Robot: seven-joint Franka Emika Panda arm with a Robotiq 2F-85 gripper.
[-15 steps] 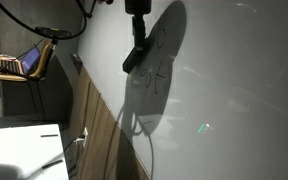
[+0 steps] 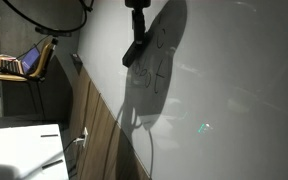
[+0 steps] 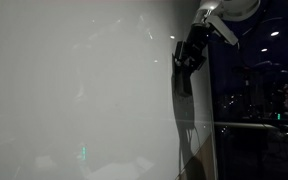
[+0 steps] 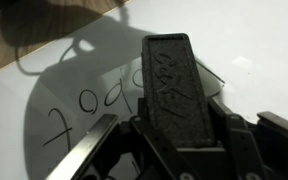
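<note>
In the wrist view a dark, block-shaped eraser [image 4: 167, 65] with scratched marks on its face is clamped in my gripper. Behind it, black handwritten letters [image 4: 87, 101] run across the white board [image 4: 269, 50]; the eraser covers part of the writing. From the first exterior view, the eraser [image 2: 134, 53] hangs tilted below the gripper at the board, beside some letters [image 2: 161, 42]. The second exterior view has the eraser [image 3: 182, 80] close to the board's right side. Whether it touches the surface I cannot tell.
Wooden panelling [image 2: 102, 130] borders the board's lower edge. A white table [image 2: 24, 152] stands at lower left, with a chair and laptop [image 2: 26, 62] behind it. A large stretch of board [image 2: 234, 80] to the right is clear. The arm's shadow falls across the writing.
The gripper and eraser have shifted slightly upward in the first exterior view. The eraser is still held, and the surroundings look the same.
</note>
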